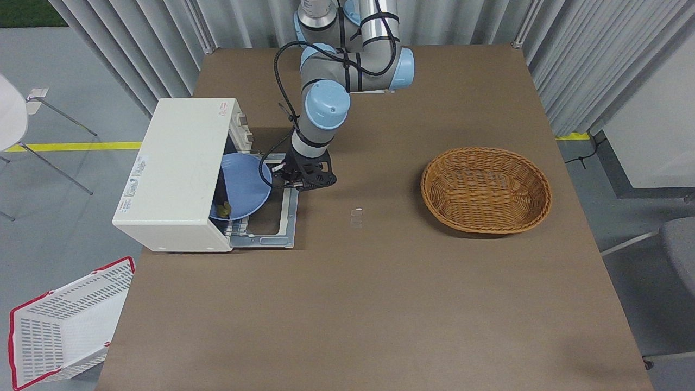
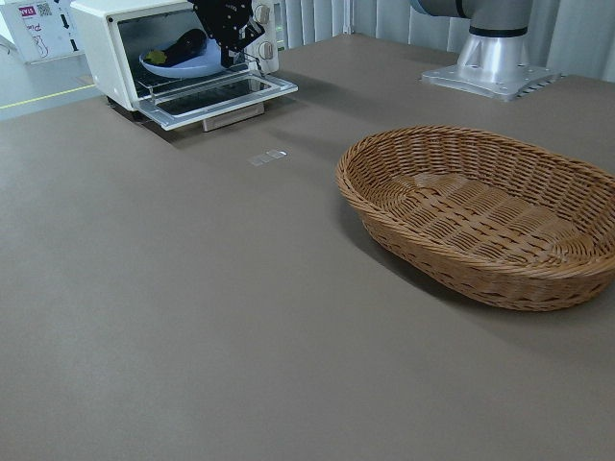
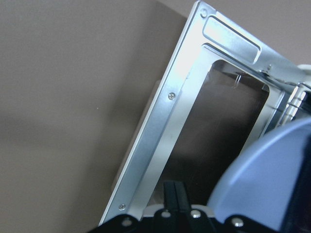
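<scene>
A white toaster oven sits at the table's left with its glass door folded down. A blue plate rests partly inside and over the door; a dark eggplant with a green stem lies on it. My gripper is above the door at the plate's outer edge, pointing down. Its fingertips look close together in the wrist view, but whether anything is between them I cannot tell.
A wicker basket sits on the right of the table. The front and middle of the table are clear. A white crate is on the floor at left.
</scene>
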